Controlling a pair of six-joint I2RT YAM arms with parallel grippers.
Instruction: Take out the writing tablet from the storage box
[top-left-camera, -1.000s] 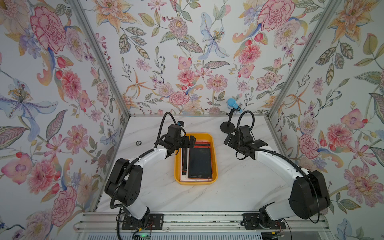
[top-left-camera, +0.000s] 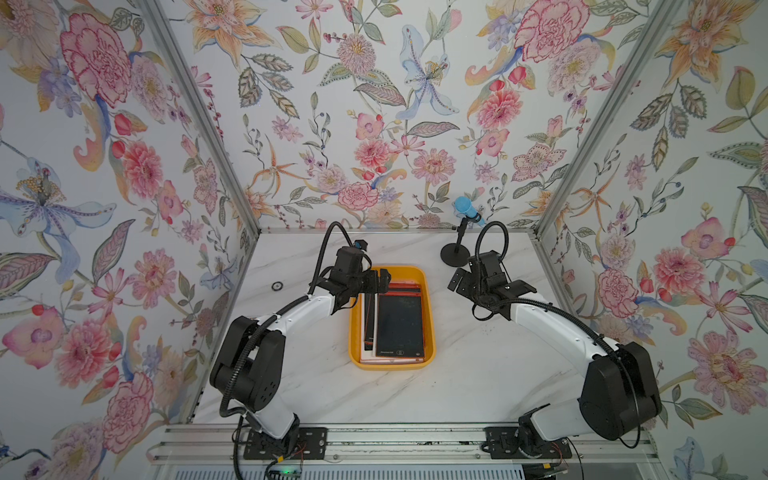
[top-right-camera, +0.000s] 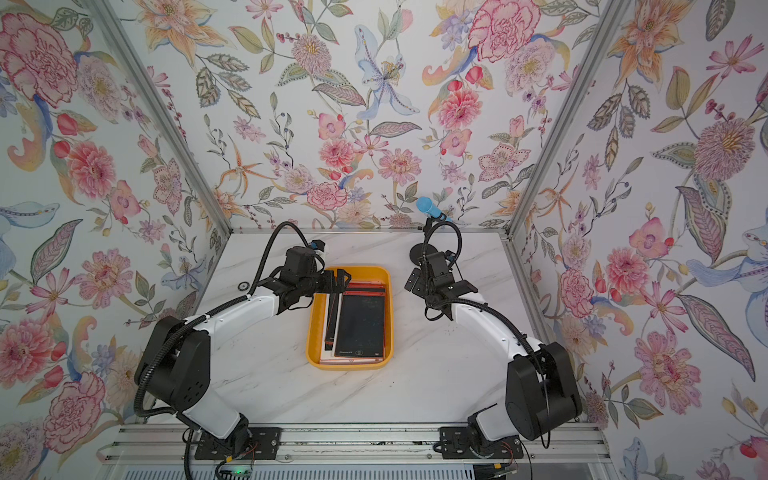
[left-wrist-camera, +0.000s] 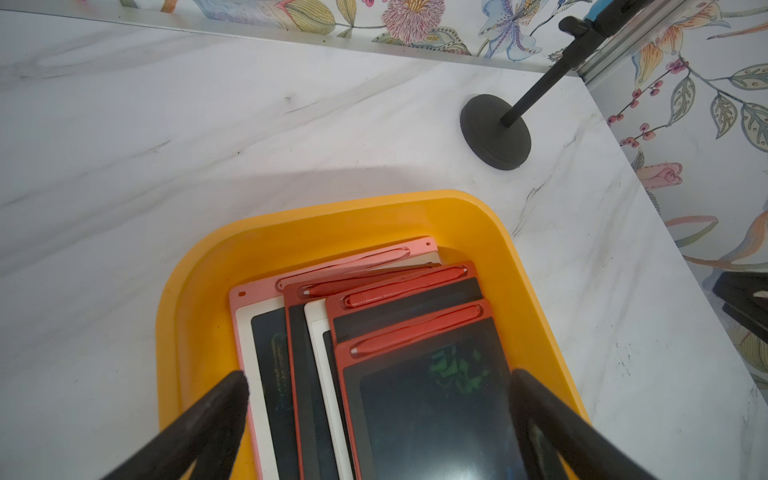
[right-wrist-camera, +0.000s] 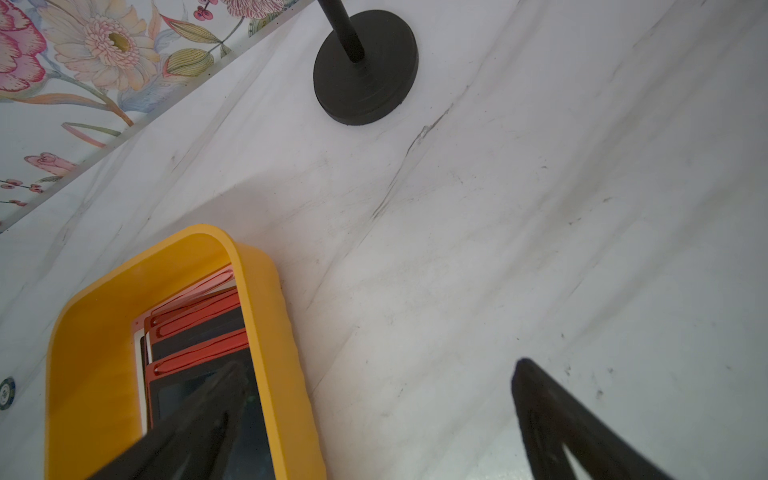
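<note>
Several writing tablets with dark screens and red, pink or white frames lie stacked and overlapping in the yellow storage box (left-wrist-camera: 185, 328). The top tablet (left-wrist-camera: 436, 400) has a red upper edge with a red stylus and sits toward the box's right side; in the top left view this tablet (top-left-camera: 399, 326) shows nearly whole. My left gripper is open over the box, nothing between its fingers, and in the top left view it hangs above the box's upper left part. Right of the box, my right gripper stands open and empty above bare table.
A black stand (top-left-camera: 455, 255) with a blue head rises at the back, right of the box. A small dark ring (top-left-camera: 277, 285) lies on the table to the left. Marble table (top-left-camera: 472, 368) is clear in front and right of the box.
The left gripper has shifted very slightly away from the front. The right arm, the box and the tablets look unchanged.
</note>
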